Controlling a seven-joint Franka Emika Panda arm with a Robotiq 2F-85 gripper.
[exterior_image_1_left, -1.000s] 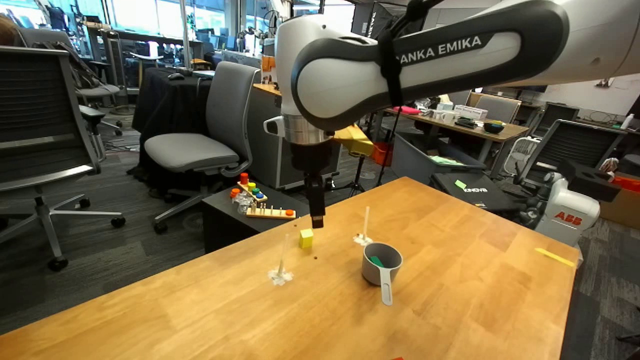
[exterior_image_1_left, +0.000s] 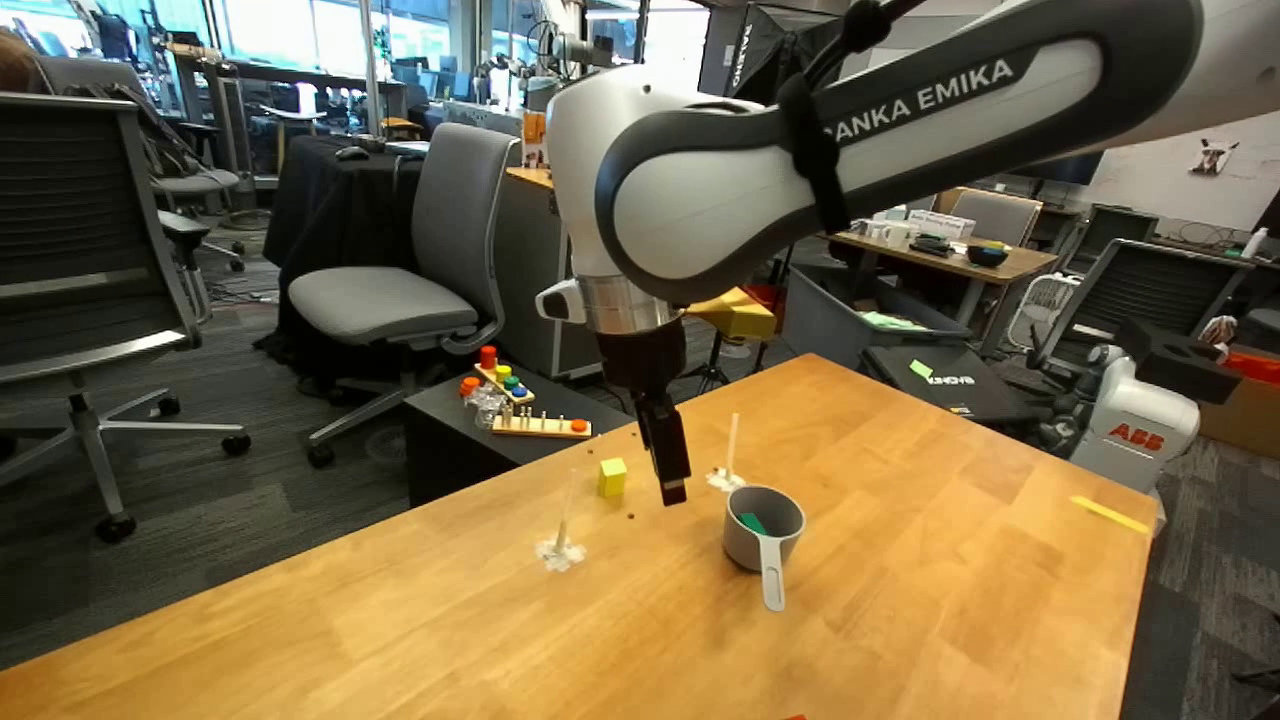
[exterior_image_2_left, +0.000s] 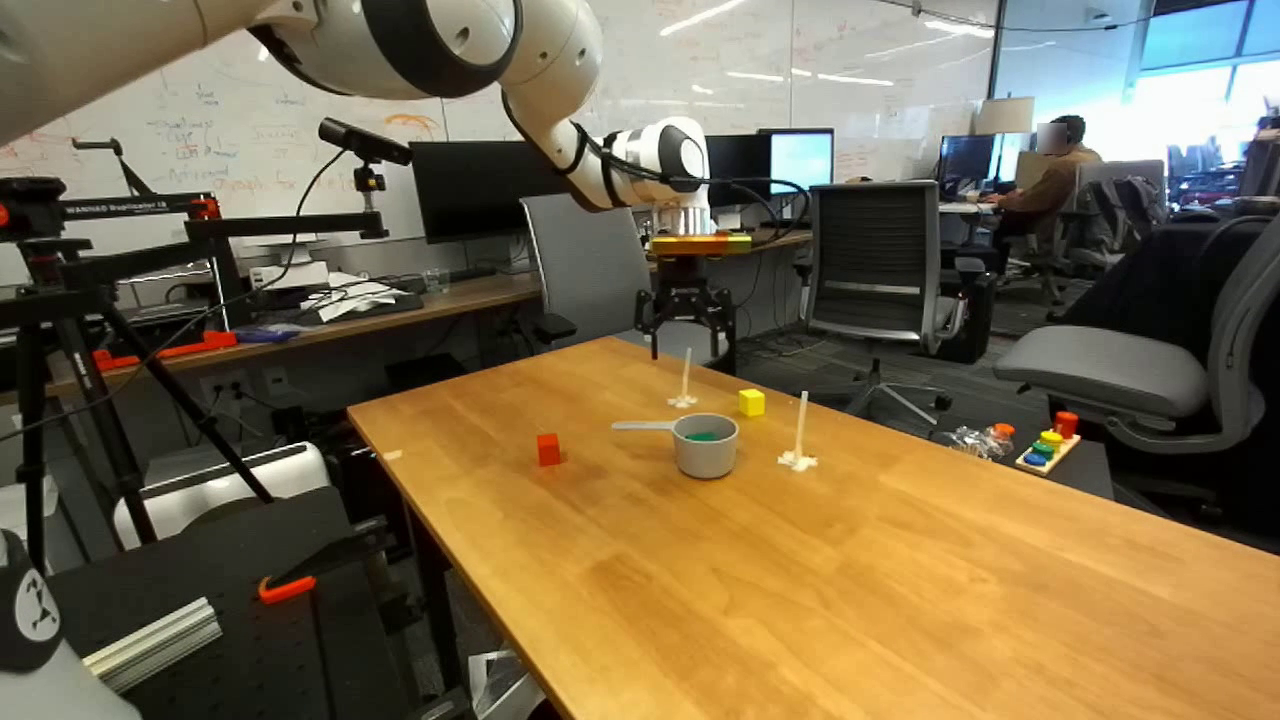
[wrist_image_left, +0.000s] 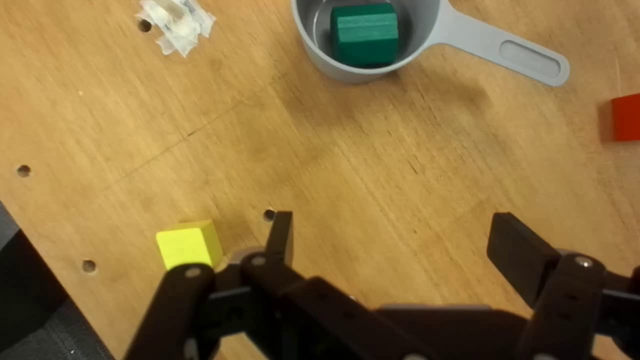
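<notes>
My gripper hangs above the table, open, with only bare wood showing between its fingers. In the wrist view a yellow block (wrist_image_left: 187, 245) lies just outside the left finger. A grey measuring cup (wrist_image_left: 441, 27) stands upright on the table at the top of that view, its handle pointing right. Inside the cup rests a green block (wrist_image_left: 364, 35). The red block (wrist_image_left: 627, 118) is cut off by the right edge of the wrist view; exterior view 2 shows the whole red block (exterior_image_2_left: 548, 450) left of the cup.
Two thin upright sticks, one stick (exterior_image_2_left: 800, 426) nearer and one stick (exterior_image_2_left: 687, 374) farther, are taped to the table. The table edge runs close behind the yellow block. A broad stretch of table (exterior_image_2_left: 960, 576) on the cup's other side is clear.
The gripper has moved lower and to the right in exterior view 1, from above the yellow block toward the cup. The blocks and cup look unmoved.
</notes>
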